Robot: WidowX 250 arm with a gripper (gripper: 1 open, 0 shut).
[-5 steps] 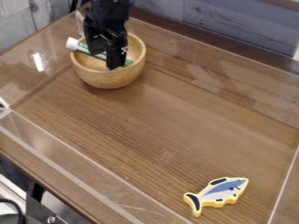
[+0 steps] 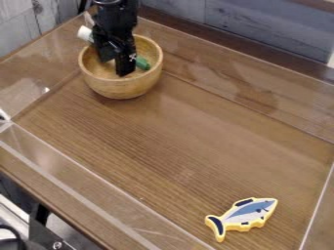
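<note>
A wooden bowl (image 2: 120, 80) stands at the upper left of the table. The black gripper (image 2: 116, 56) reaches down into it from the top, open, its fingers inside the rim. A white object (image 2: 86, 34) with some green shows at the back left of the bowl, and a green piece (image 2: 141, 62) lies in its right part. The arm hides much of the bowl's inside.
A yellow-edged blue and white fish piece (image 2: 241, 217) lies at the front right. The middle and right of the wooden table (image 2: 209, 127) are otherwise clear. Walls border the table at the back and upper left.
The gripper has shifted slightly left within the bowl, and the white and green object now shows less, more toward the back left.
</note>
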